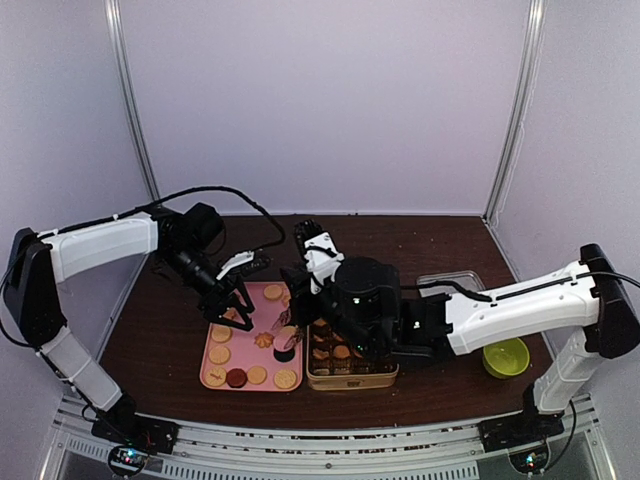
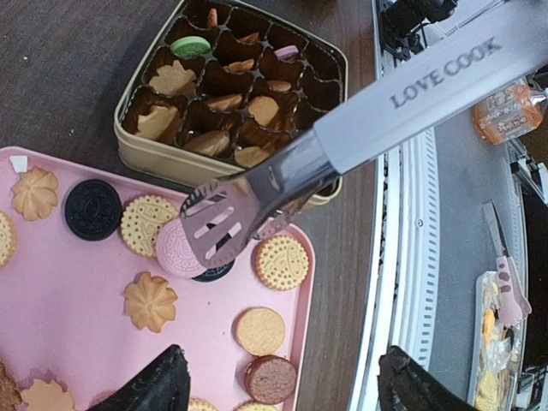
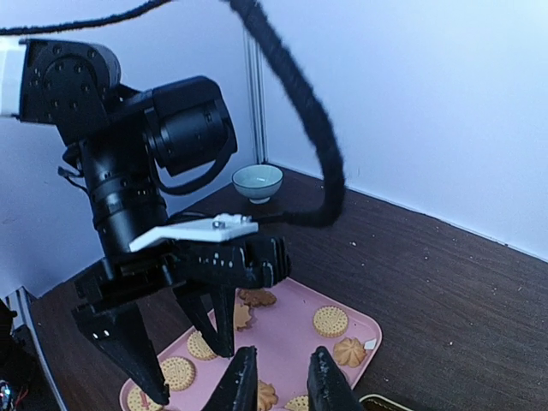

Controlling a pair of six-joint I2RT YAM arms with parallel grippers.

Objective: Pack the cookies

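Note:
A pink tray [image 1: 260,372] holds assorted cookies; a divided box [image 2: 137,145] partly filled with cookies sits beside it. Metal food tongs marked LOVE COOK [image 2: 360,120] hang over a pink cookie [image 2: 180,253] near the tray's edge. My right gripper [image 1: 305,285] is above that edge, shut on what appear to be the tongs, its grip partly hidden. My left gripper is over the tray's left part, fingers apart with nothing seen between them.
A yellow-green bowl [image 1: 505,355] and a clear container [image 1: 450,280] are at the right. A white bowl [image 3: 257,181] stands at the back left. The table's back is otherwise clear.

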